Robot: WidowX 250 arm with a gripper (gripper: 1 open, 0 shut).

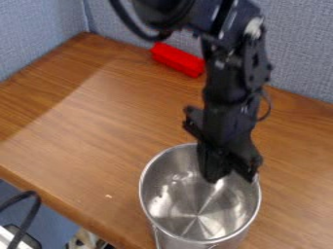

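A shiny metal pot (pixel 169 204) stands at the front of the wooden table, its inside visible and bare where not covered. My black gripper (pixel 211 163) is over the pot's back rim, fingers pointing down into its upper part, shut with nothing visible between them. A red object (pixel 177 58) lies at the back of the table, left of the arm.
The wooden table (pixel 78 117) is clear on the left and at the right. Blue-grey padded walls (pixel 34 31) border the back and left. Cables and some hardware lie off the front-left edge.
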